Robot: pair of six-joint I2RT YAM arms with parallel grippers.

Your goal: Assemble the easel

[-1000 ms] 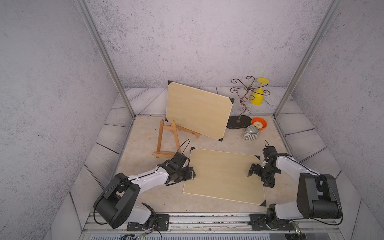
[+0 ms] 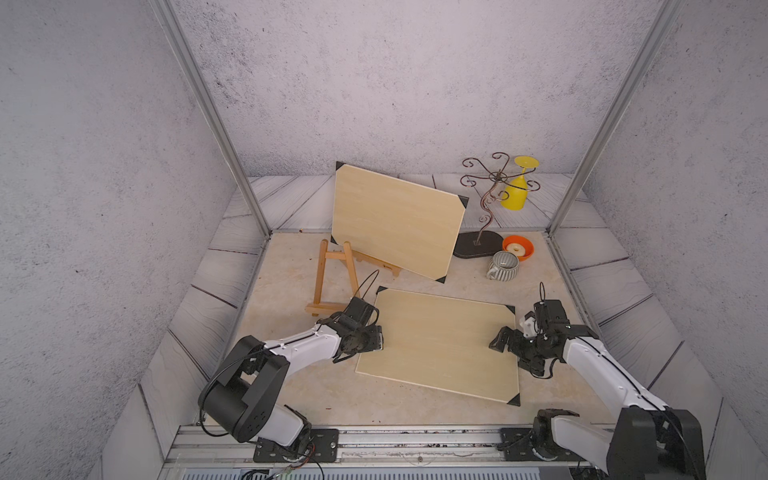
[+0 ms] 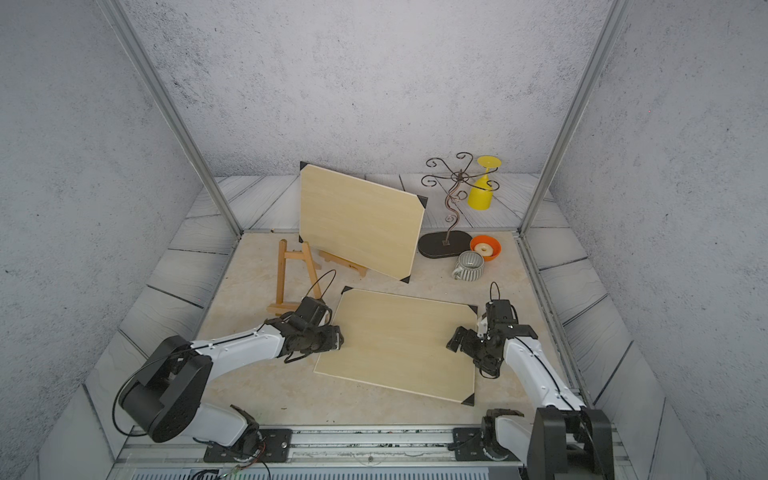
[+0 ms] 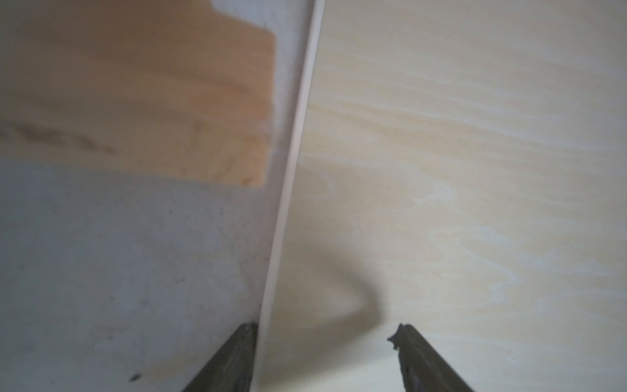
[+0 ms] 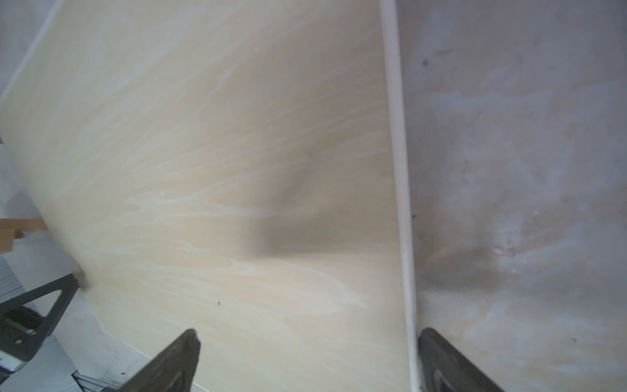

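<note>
The plywood board (image 2: 436, 344) with black corners lies flat at the front centre. My left gripper (image 2: 374, 339) is at its left edge; in the left wrist view the fingertips (image 4: 411, 352) sit low, one beside the board's rim, and whether they grip it is unclear. My right gripper (image 2: 512, 342) stands open at the right edge, one finger beside the rim. A small wooden easel (image 2: 320, 280) stands behind my left gripper. A second board (image 2: 400, 220) stands tilted at the back on a wooden support (image 3: 344, 264).
At the back right are a metal scroll stand (image 2: 478, 246), an orange bowl (image 2: 528, 249), a striped mug (image 2: 502, 270) and a yellow goblet (image 2: 516, 192). Some bare table lies at the front left.
The flat board has shifted left and slightly toward the back. My right arm has changed pose, its gripper moving slightly, and my left gripper has moved slightly back and left.
</note>
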